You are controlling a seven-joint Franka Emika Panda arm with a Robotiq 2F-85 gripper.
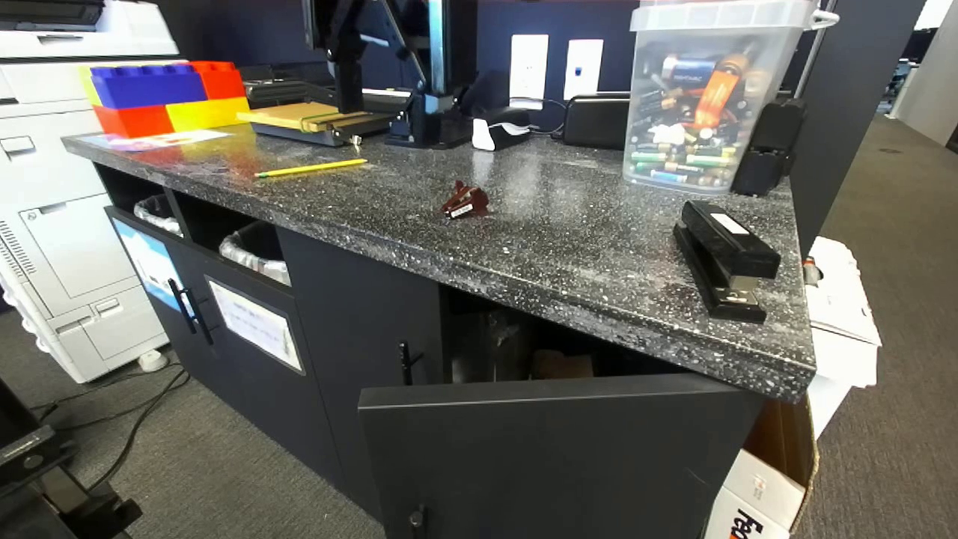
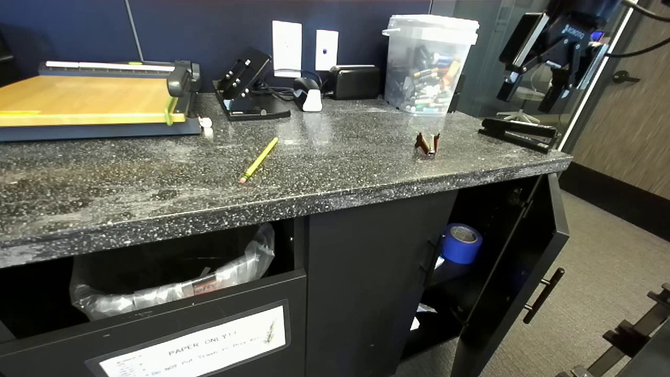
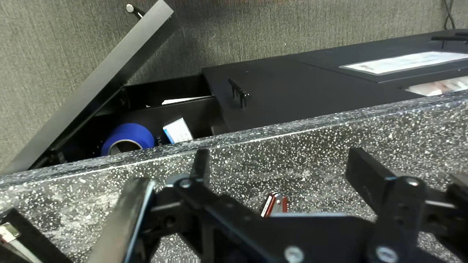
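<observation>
My gripper stands open, with nothing between its widely parted fingers. In exterior view 2 the gripper (image 2: 528, 98) hangs at the upper right, apart from the counter, appearing above the black stapler (image 2: 518, 133). A dark red staple remover (image 1: 466, 201) lies on the speckled counter, left of the stapler (image 1: 725, 256). From the wrist, that staple remover (image 3: 275, 204) shows low between the fingers, partly hidden by the gripper's body. A yellow pencil (image 2: 258, 161) rests farther left on the counter.
Below the counter (image 1: 575, 242) a cabinet door (image 1: 557, 449) hangs open, and blue tape (image 2: 462, 244) sits inside. A clear tub of batteries (image 2: 428, 66) stands at the back right, with a hole punch (image 2: 251, 88) and paper cutter (image 2: 88, 100) leftward.
</observation>
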